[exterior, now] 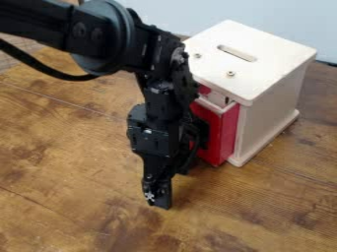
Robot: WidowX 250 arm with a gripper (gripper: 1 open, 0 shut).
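Observation:
A black robot gripper (pixel 161 189) hangs low over the wooden floor in the centre, its fingertips down near the boards in front of a toy box. The white wooden box (pixel 274 79) has a slot in its top and a red front panel (pixel 220 128), which the arm partly covers. Whether the fingers are open or shut is hard to tell, and I see nothing clearly between them.
The wooden surface (pixel 66 177) is clear to the left and in the foreground. A pale wall runs behind the box at the top right.

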